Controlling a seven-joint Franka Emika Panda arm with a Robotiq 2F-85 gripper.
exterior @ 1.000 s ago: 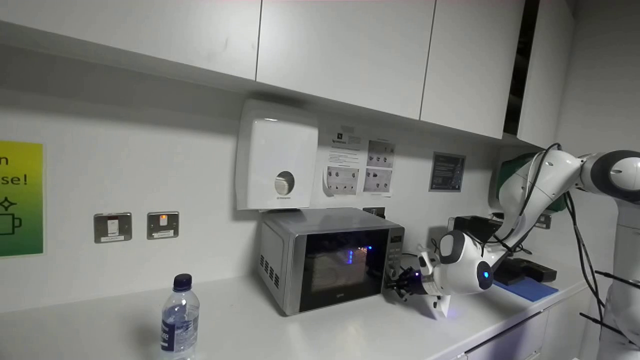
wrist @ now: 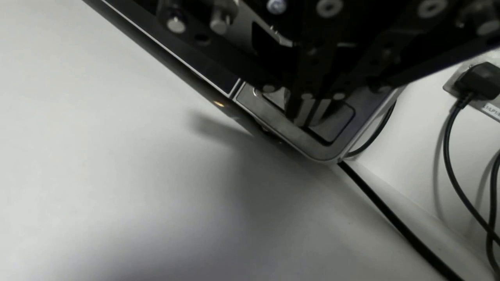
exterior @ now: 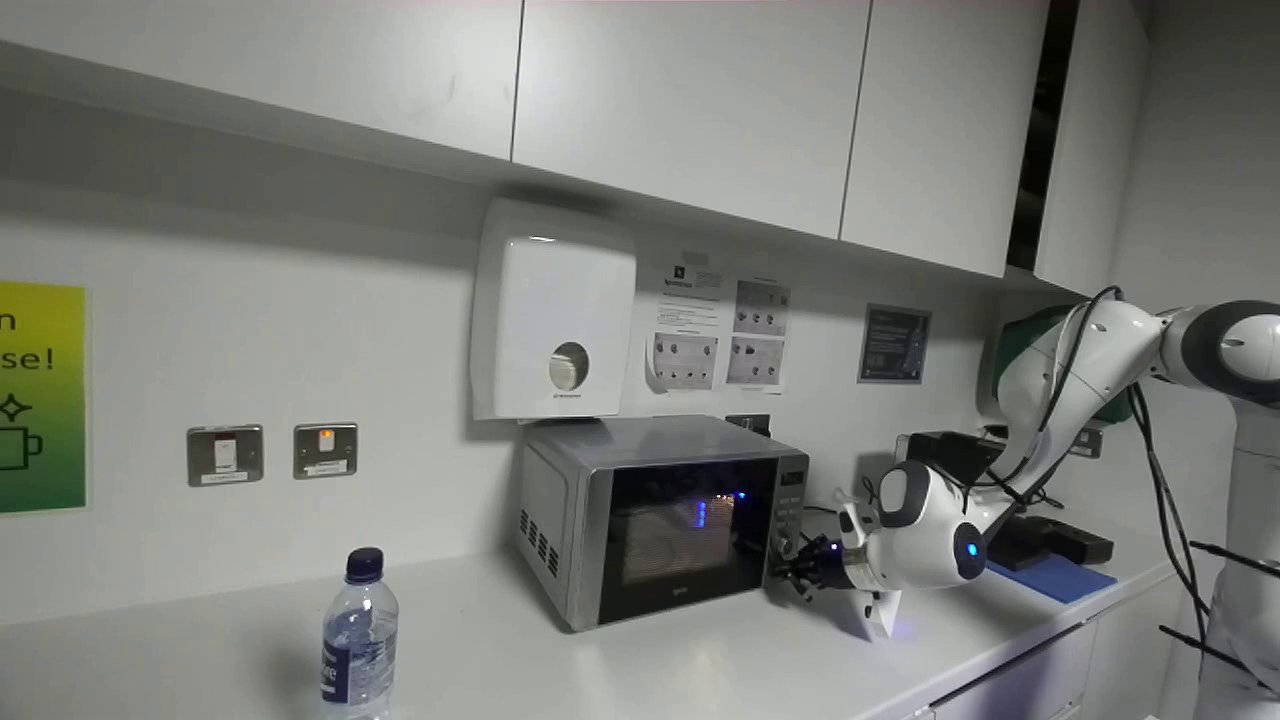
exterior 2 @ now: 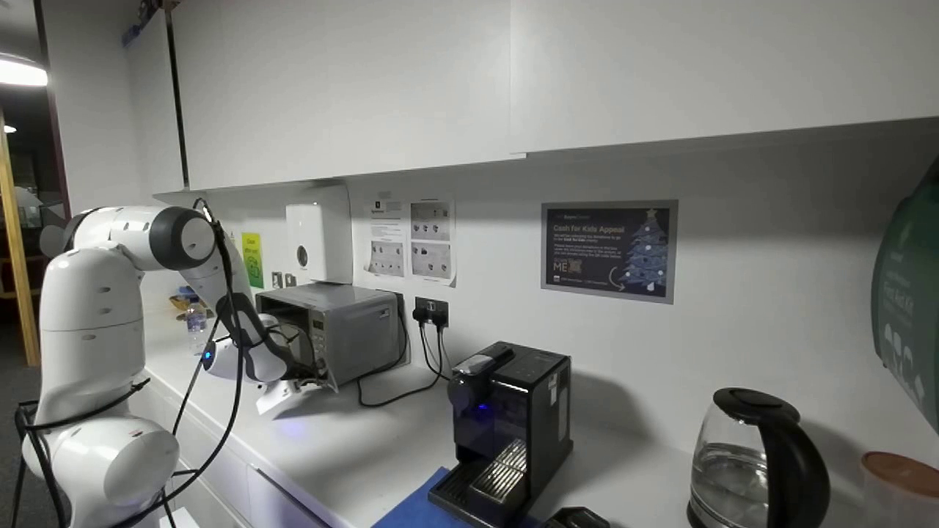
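A silver microwave (exterior: pixel 684 438) with a dark glass door (exterior: pixel 690 534) stands against the wall, its door closed. At the lower part of its control panel (exterior: pixel 786 510), my gripper (exterior: pixel 788 569) is held close to the front face. The wrist view shows the dark fingers (wrist: pixel 295 105) together in front of a large rectangular panel button (wrist: pixel 333 133), covering part of it. Nothing shows between them, so the gripper appears shut. Whether the fingertips touch the button I cannot tell.
A water bottle (exterior: pixel 360 642) stands left of the microwave. Right of the arm are a coffee machine (exterior 2: pixel 515 396) and a glass kettle (exterior 2: pixel 731 466). Black cables (exterior 2: pixel 400 400) run behind the microwave. Bare counter (exterior: pixel 708 672) lies in front of it.
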